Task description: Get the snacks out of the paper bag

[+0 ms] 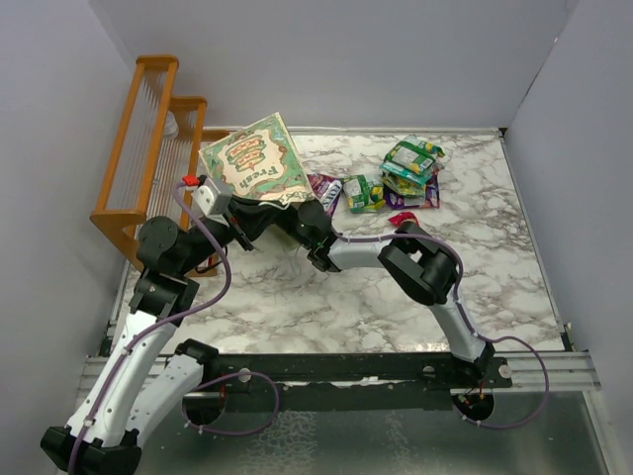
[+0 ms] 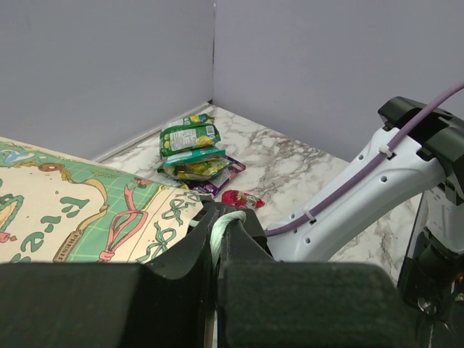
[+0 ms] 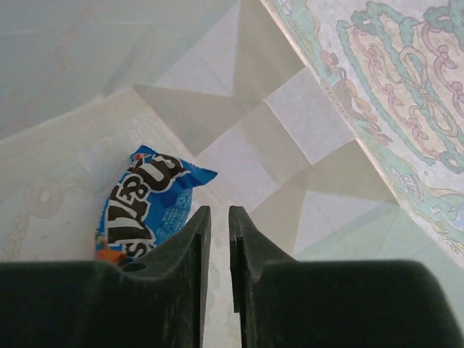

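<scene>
The printed paper bag (image 1: 252, 158) is tilted at the back left, its mouth toward the robot. My left gripper (image 1: 247, 220) is at the mouth, shut, with a pale strip, apparently the bag's rim or handle (image 2: 226, 221), at its fingers (image 2: 216, 275). My right gripper is inside the bag, part open, nothing between its fingertips. A blue snack packet (image 3: 148, 196) lies in the bag just left of those fingertips. In the top view the right gripper's tips are hidden by the bag.
Several packets (image 1: 410, 168) are piled at the back right, with more (image 1: 363, 193) beside the bag and a red packet (image 1: 404, 219) nearer. A wooden rack (image 1: 148, 168) stands at the left. The front right of the marble surface (image 1: 504, 277) is clear.
</scene>
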